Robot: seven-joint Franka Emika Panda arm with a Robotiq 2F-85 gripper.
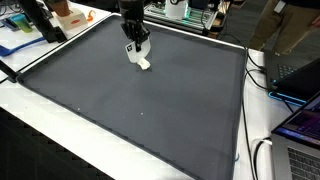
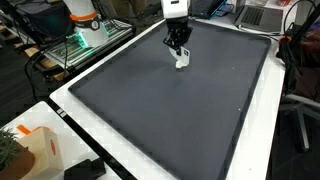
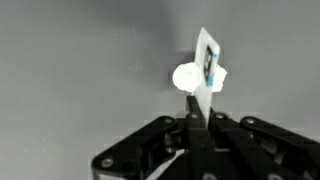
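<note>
My gripper (image 1: 134,42) is shut on a white packet (image 3: 206,62) with a small blue mark, which hangs down toward the table and shows nearly edge-on in the wrist view. Below the packet lies a small white object (image 1: 144,64) on the dark table top. In the wrist view the white object (image 3: 186,76) appears as a rounded blob on both sides of the packet. From exterior view 2 the packet (image 2: 183,55) overlaps the white object (image 2: 181,65); whether they touch, I cannot tell.
Wide bare areas of the grey table top (image 1: 150,110) surround the spot. A laptop (image 1: 290,125) stands off the table's right side. An orange and white box (image 2: 40,150) sits at the near left in exterior view 2.
</note>
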